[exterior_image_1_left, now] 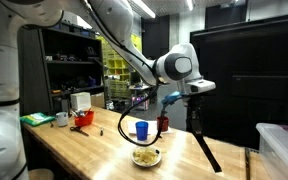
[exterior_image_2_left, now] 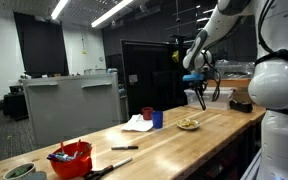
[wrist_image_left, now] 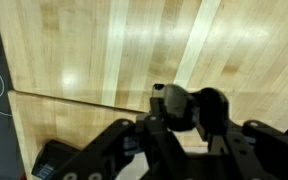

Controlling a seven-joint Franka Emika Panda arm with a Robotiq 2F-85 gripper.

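My gripper point(exterior_image_1_left: 193, 103) is raised above the right part of the wooden table, shut on a long black utensil. This black utensil point(exterior_image_1_left: 206, 148) hangs obliquely downward in exterior view 1, its lower end toward the right. From across the table in exterior view 2, the utensil point(exterior_image_2_left: 201, 99) shows as a thin dark shape under the arm. Looking down in the wrist view, I see the dark utensil point(wrist_image_left: 181, 108) almost end-on and blurred between the fingers; its exact type is hard to tell. A white plate with yellowish food point(exterior_image_1_left: 146, 155) rests left of the utensil.
A blue cup point(exterior_image_1_left: 142, 130) and a red cup point(exterior_image_1_left: 162, 124) stand behind the plate, with a white cloth point(exterior_image_2_left: 138, 123) close by. Farther off are a red basket point(exterior_image_2_left: 71, 161) and dark-handled tools point(exterior_image_2_left: 110, 167). A large white bin point(exterior_image_1_left: 281, 145) stands at right.
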